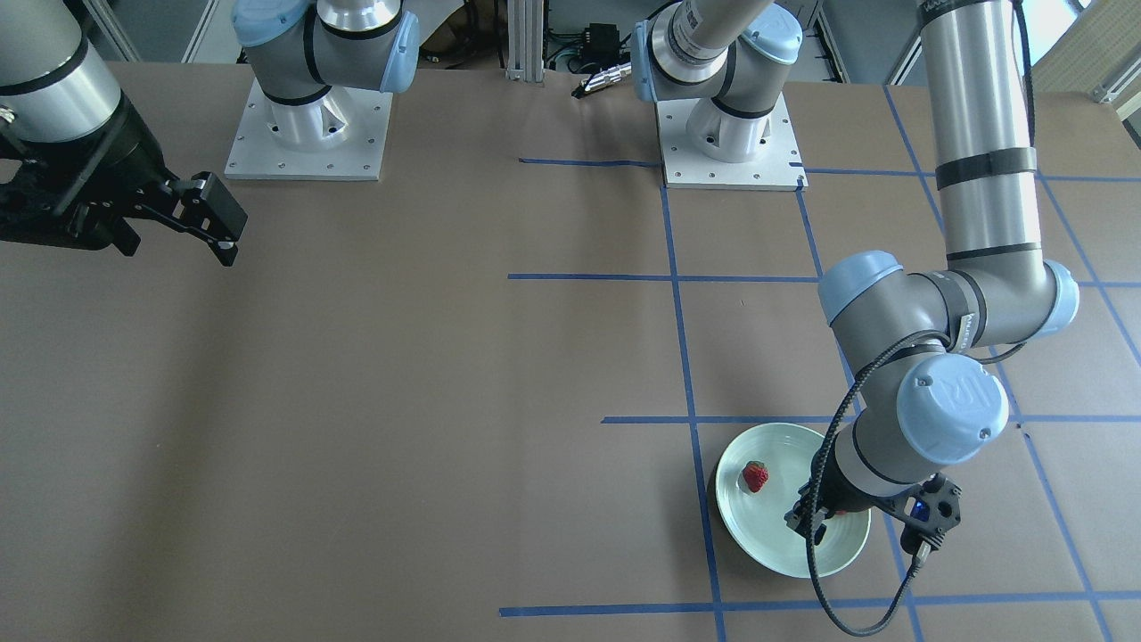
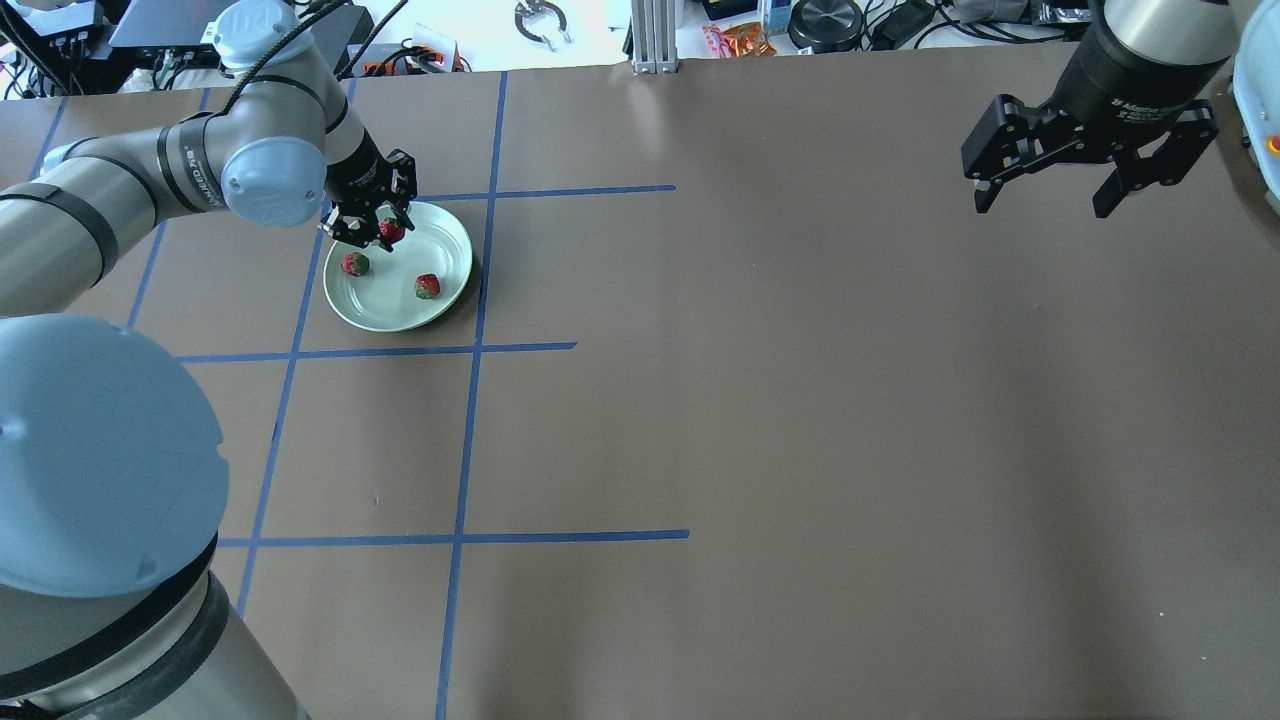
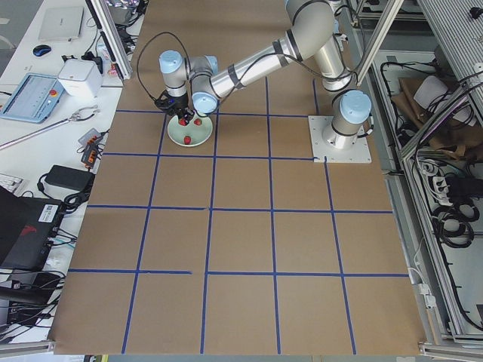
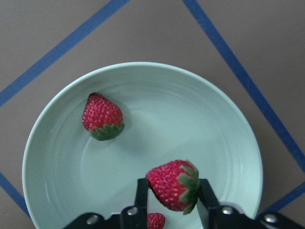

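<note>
My gripper is shut on a strawberry (image 4: 169,183), held above a pale green plate (image 4: 57,157). In the left wrist view a second strawberry (image 4: 102,117) lies near the plate's upper left, and a third (image 4: 155,220) shows partly below the held one. From the front, my wrist and cable hide much of the plate's right side, with one strawberry (image 1: 755,477) visible. The top view shows both resting strawberries (image 2: 427,286) apart on the plate.
A blue tape grid (image 1: 685,353) marks the table around the plate. Another arm's black end tool (image 2: 1080,144) stands at the table's far side, well away from the plate. The middle of the table is clear.
</note>
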